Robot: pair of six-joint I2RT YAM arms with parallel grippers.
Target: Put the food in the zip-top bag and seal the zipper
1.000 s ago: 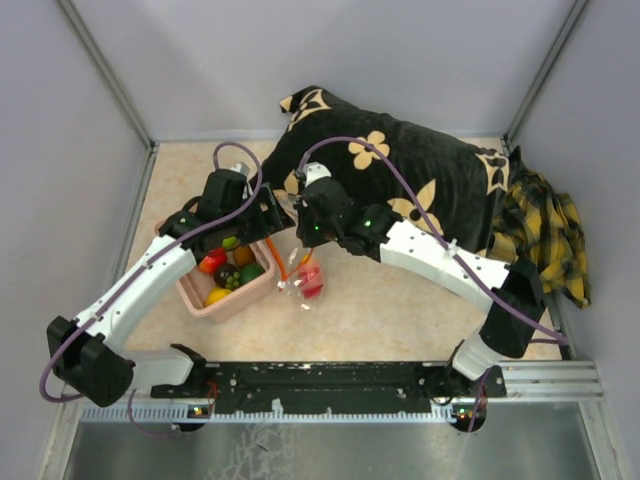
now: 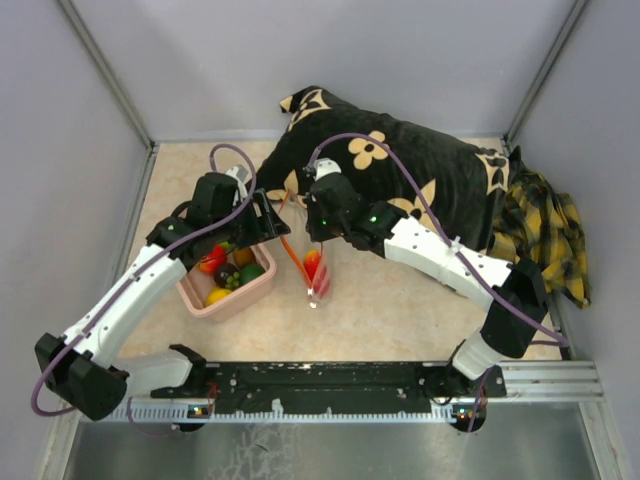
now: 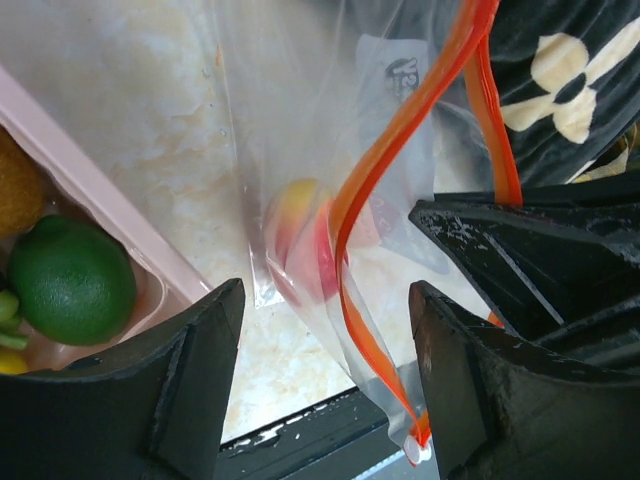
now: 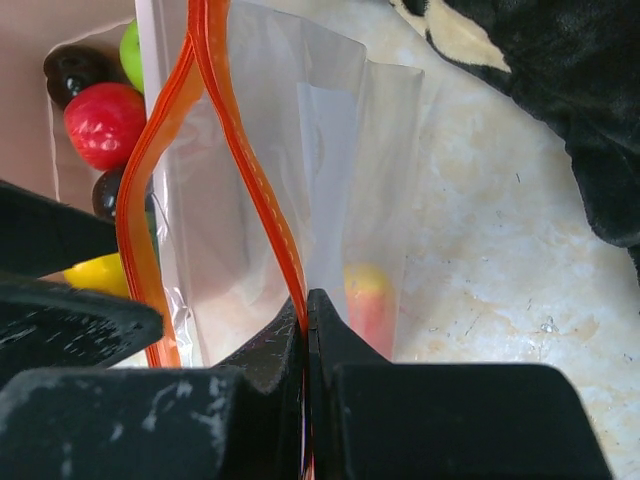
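The clear zip bag (image 2: 322, 270) with its orange zipper strip hangs between my arms, its mouth parted in the wrist views. Red and yellow food (image 3: 305, 240) lies low inside it. My right gripper is shut, with one orange edge (image 4: 262, 190) of the mouth running in between its fingers. Apart stand the fingers of my left gripper, open beside the bag; the other orange edge (image 3: 362, 185) crosses in front of them, passing close to the right finger. I see nothing gripped there.
A pink bin (image 2: 238, 300) at the left holds several play foods, including a green one (image 3: 72, 280) and a red one (image 4: 105, 125). Behind the arms lies a dark flowered cushion (image 2: 420, 150); a yellow plaid cloth (image 2: 545, 235) is at right. Table front right is clear.
The right gripper has shifted slightly right, carrying the bag's edge along. The bag and its food have moved right, and the orange strip stands longer and straighter. The left gripper has moved slightly.
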